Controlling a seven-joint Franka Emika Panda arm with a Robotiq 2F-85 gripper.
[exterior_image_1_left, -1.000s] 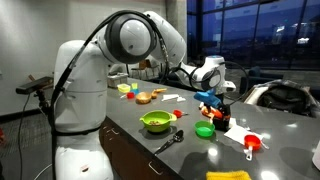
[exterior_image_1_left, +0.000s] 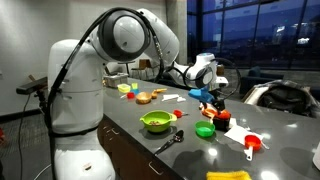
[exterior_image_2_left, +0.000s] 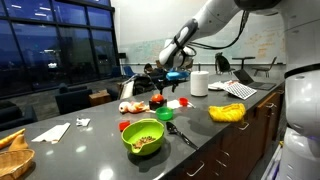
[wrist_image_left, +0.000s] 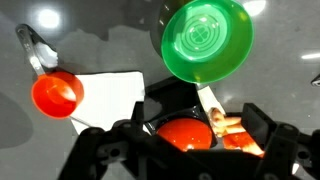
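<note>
My gripper hangs open above a black container (wrist_image_left: 172, 100) with a red rounded thing (wrist_image_left: 186, 133) in it; no object shows held between the fingers. In exterior view 1 the gripper (exterior_image_1_left: 219, 101) is small and close over the red thing (exterior_image_1_left: 223, 115), and whether they touch cannot be told. A green bowl (wrist_image_left: 207, 42) lies beside the container, at the top of the wrist view. Against the container's other side is an orange and white item (wrist_image_left: 238, 134), partly hidden by a finger.
A red ladle-like cup (wrist_image_left: 57, 94) lies near white paper (wrist_image_left: 108, 97). Elsewhere on the table are a lime-green bowl (exterior_image_2_left: 144, 137), a black utensil (exterior_image_2_left: 181, 131) and a yellow cloth (exterior_image_2_left: 228, 113). A wicker basket shows at the front left of exterior view 2 (exterior_image_2_left: 75, 155).
In exterior view 1 the arm's wrist has shifted slightly left over the last second. The objects on the table look unmoved.
</note>
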